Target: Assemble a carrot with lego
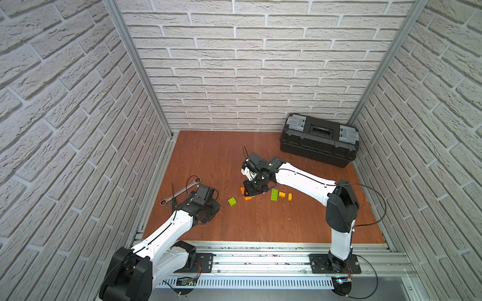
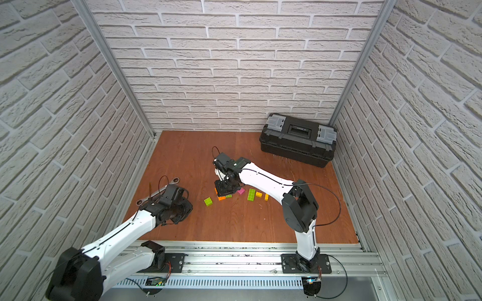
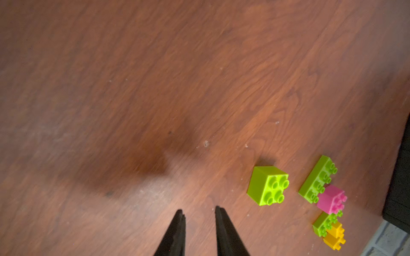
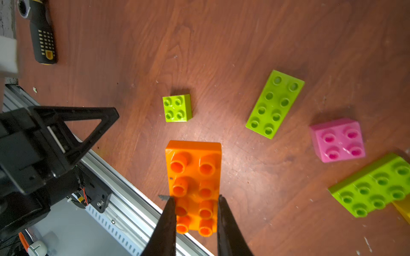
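Observation:
My right gripper is shut on an orange eight-stud brick [image 4: 193,158], held over the middle of the table. My left gripper stands open and empty over the table's left side. A small green four-stud brick [image 4: 176,106] lies between the two arms. A long green brick [image 4: 274,103], a pink brick [image 4: 337,143], another long green brick [image 4: 369,185] and yellow bricks [image 1: 282,194] lie in a loose row to its right.
A black toolbox [image 1: 318,140] stands at the back right. A long grey tool [image 2: 142,200] lies at the left edge beside my left arm. The back left of the table is clear.

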